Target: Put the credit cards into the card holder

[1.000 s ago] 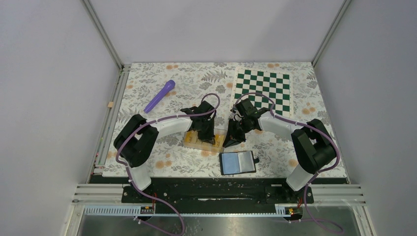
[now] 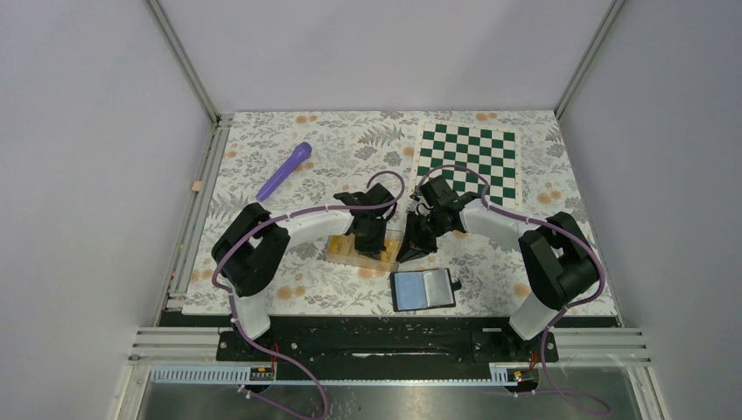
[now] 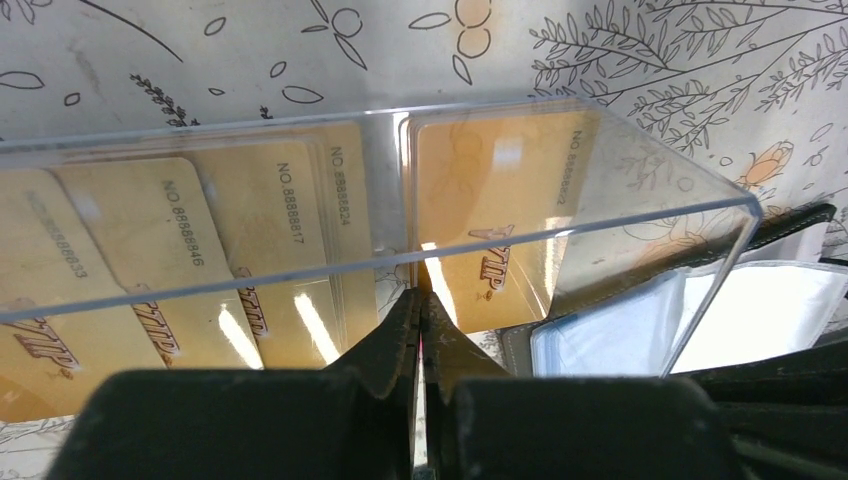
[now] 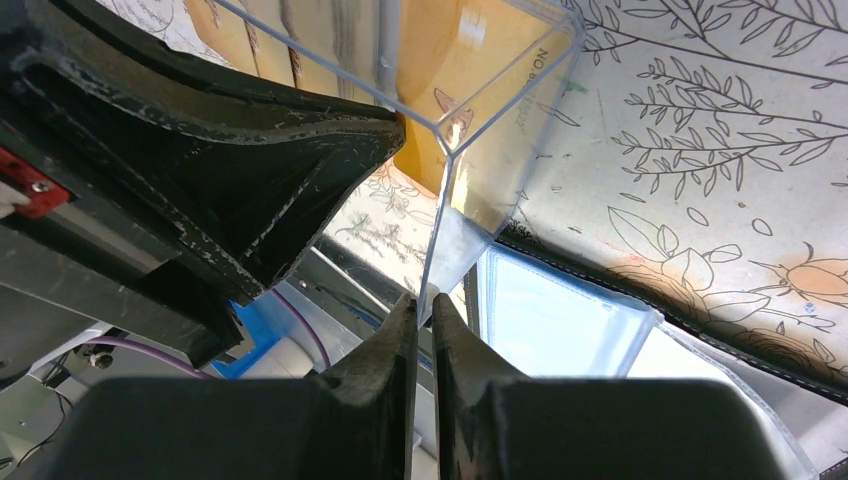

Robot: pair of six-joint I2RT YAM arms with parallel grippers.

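Note:
A clear box (image 2: 342, 259) holds gold cards in upright-divided sections; several cards (image 3: 183, 225) lie in its left section, overlapping. One gold card (image 3: 505, 170) sits alone at the right end, beyond a divider. My left gripper is shut, its tips at the lower left edge of that single card; no card shows between its fingers. My right gripper is shut on the box's clear wall at the right corner. The card holder (image 2: 423, 290), a dark wallet opened flat with clear sleeves, lies just in front of the box's right end.
Both grippers stand close together over the box, the left arm (image 4: 230, 150) looming beside the right fingers. A green-and-white checkerboard (image 2: 468, 157) lies at the back right and a purple microphone-shaped object (image 2: 284, 171) at the back left. The front left table is clear.
My left gripper has shifted a little to the right along the box, toward the right gripper. The right arm, the box and the card holder look unmoved.

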